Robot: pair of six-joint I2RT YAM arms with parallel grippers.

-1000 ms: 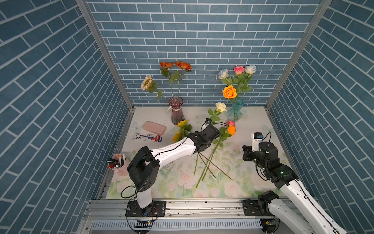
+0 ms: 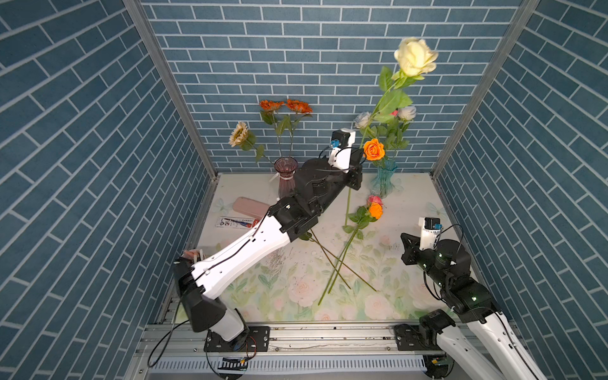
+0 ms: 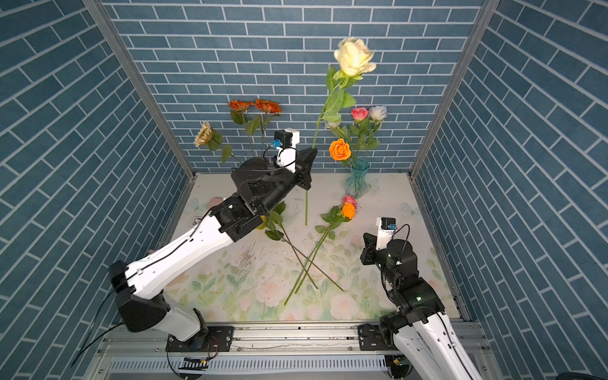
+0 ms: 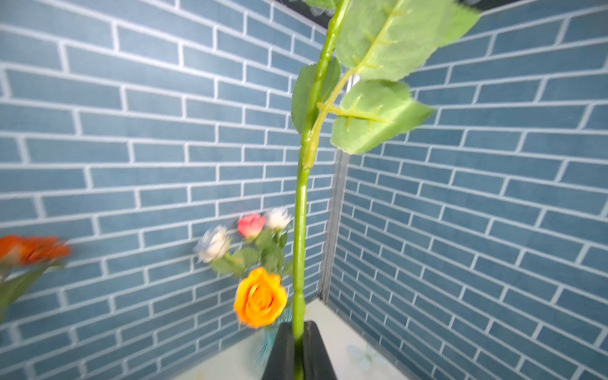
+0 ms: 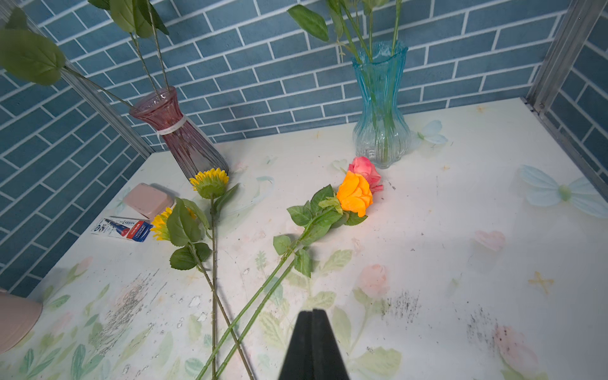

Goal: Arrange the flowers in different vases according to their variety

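A white rose (image 2: pixel 415 58) stands raised high and nearly upright, its green stem (image 4: pixel 300 234) pinched by my left gripper, which is shut on it. The stem's lower end hangs free above the table. Behind it at the back right, the blue glass vase (image 5: pixel 382 107) holds several roses, among them an orange one (image 4: pixel 260 297). The pink glass vase (image 5: pixel 190 136) bears orange and cream flowers. On the table lie an orange rose (image 5: pixel 354 193), a pink rose (image 5: pixel 366 169) and two sunflowers (image 5: pixel 211 183). My right gripper is shut, nothing visible between its fingers.
A pink case (image 5: pixel 148 201) and a flat packet (image 5: pixel 121 228) lie at the left; a pink cup (image 5: pixel 17 319) stands nearer the left front. Crossed stems cover the table's middle. Its right side is clear beyond my right arm.
My left arm has lifted the white rose from low over the table to high before the back wall, swinging toward the blue vase. My right arm has shifted slightly right.
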